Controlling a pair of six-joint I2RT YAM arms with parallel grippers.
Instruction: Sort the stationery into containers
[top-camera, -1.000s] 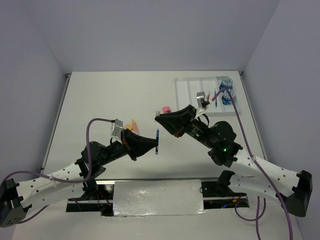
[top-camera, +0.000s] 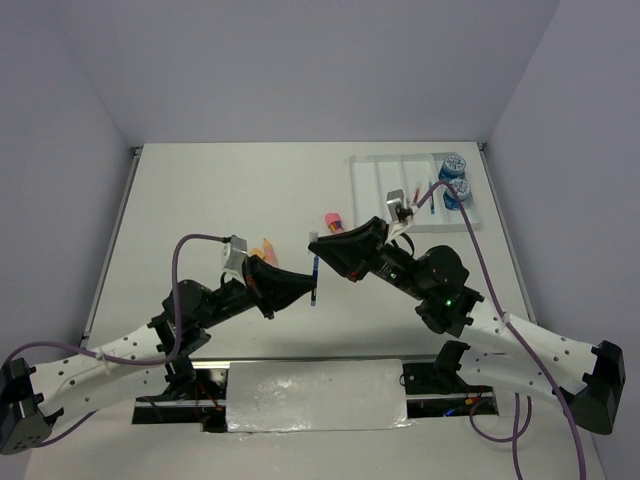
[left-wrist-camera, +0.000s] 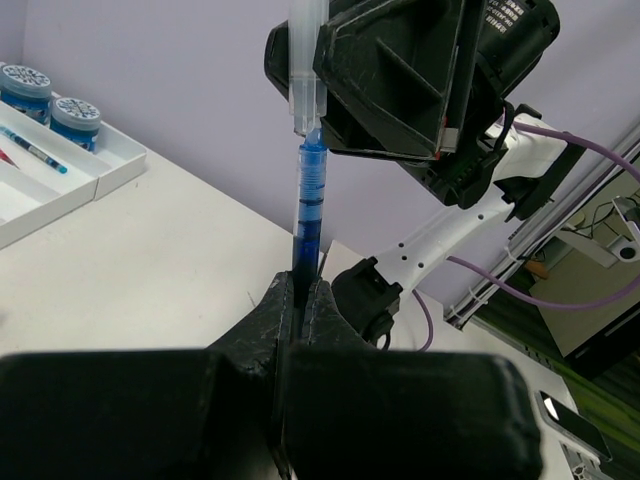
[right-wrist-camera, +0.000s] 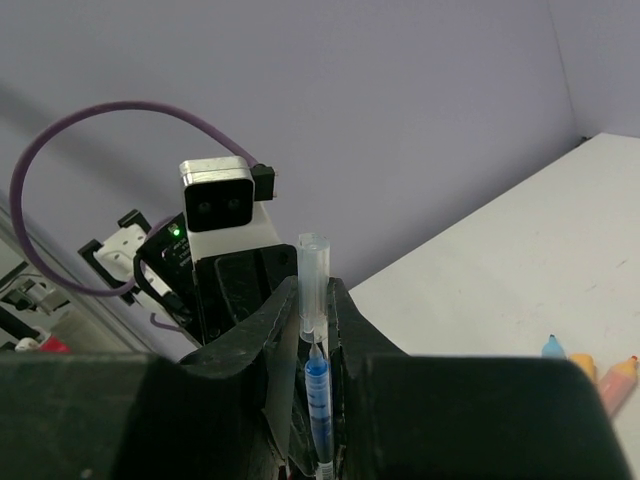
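A slim blue pen (left-wrist-camera: 310, 195) stands upright, gripped by my left gripper (top-camera: 311, 284), which is shut on its lower barrel. Straight above it, a clear cap (right-wrist-camera: 314, 280) points mouth down between the fingertips of my right gripper (top-camera: 314, 244). The pen's tip is at the cap's mouth, with most of the cap above it. Right-hand fingers (right-wrist-camera: 350, 325) flank the cap on both sides; whether they press on it cannot be seen. Towards the back right, the white compartment tray (top-camera: 421, 227) holds pens (top-camera: 432, 196) and blue jars (top-camera: 457, 190).
Orange and yellow markers (top-camera: 269, 252) lie behind my left gripper, with a light blue tip (right-wrist-camera: 553, 346) beside them. A pink object (top-camera: 334, 222) sits behind the right gripper. The table's left and back areas (top-camera: 220, 190) are clear.
My right gripper has come down slightly towards the pen, bringing the clear cap to its tip. The left gripper has stayed almost still with the pen.
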